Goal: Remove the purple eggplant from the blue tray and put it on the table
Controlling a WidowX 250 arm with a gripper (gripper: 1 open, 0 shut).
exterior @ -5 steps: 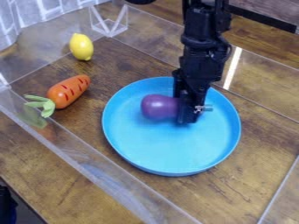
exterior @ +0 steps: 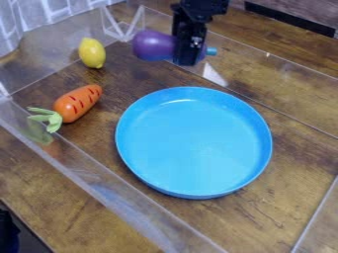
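Observation:
The purple eggplant (exterior: pixel 154 45) is up near the top of the camera view, beyond the far rim of the blue tray (exterior: pixel 195 163). My black gripper (exterior: pixel 185 47) is shut on it, with the rounded purple body sticking out to the left of the fingers. The eggplant looks clear of the tray, which is empty. Its far side and the gripped end are partly hidden by the fingers.
An orange carrot (exterior: pixel 77 103) with a green top lies left of the tray. Behind it stands a yellow lemon-like object (exterior: pixel 91 53). Clear plastic walls edge the left side. Bare wooden table (exterior: pixel 297 104) shows at the right.
The eggplant has risen out of the blue tray and moved away toward the back with my gripper. The tray, carrot and yellow object have stayed put.

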